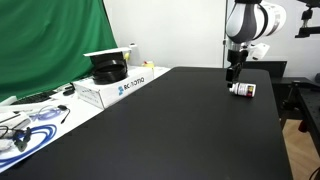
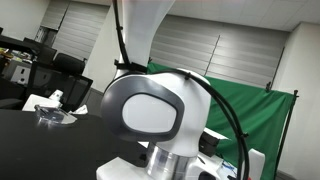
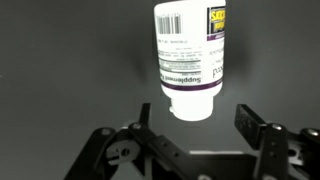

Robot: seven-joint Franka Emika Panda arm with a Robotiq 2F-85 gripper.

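A white supplement bottle [image 3: 190,60] with a purple-banded label fills the upper middle of the wrist view, its white cap [image 3: 191,104] pointing toward my gripper. The fingers stand apart, one on either side of the cap, with dark gaps showing between them and it. In exterior view 1 the bottle [image 1: 243,90] lies on its side on the black table [image 1: 150,125], near the right edge. My gripper [image 1: 232,76] is just above and beside its left end there. Exterior view 2 shows the arm [image 2: 155,115] close up, hiding the fingers and bottle.
A white box [image 1: 115,90] carrying a black round pot [image 1: 110,72] stands at the table's back left. Cables and parts [image 1: 30,125] lie along the left edge. The middle of the table is bare.
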